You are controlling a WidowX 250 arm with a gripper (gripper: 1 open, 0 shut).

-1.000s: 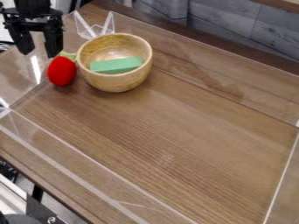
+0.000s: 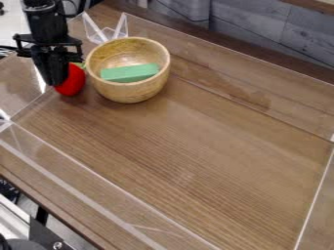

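Note:
My gripper [image 2: 59, 68] is at the upper left, its dark fingers pointing down over a red object [image 2: 70, 85], which it partly covers; whether the fingers are open or shut on it I cannot tell. A wooden bowl [image 2: 145, 90] stands just right of the red object, with a green block [image 2: 129, 74] inside it.
The wooden table [image 2: 209, 166] is clear across the middle, right and front. Dark areas lie beyond the table's left edge and along the back.
My gripper has moved right and down from the left edge onto the red object. The bowl and green block look unmoved.

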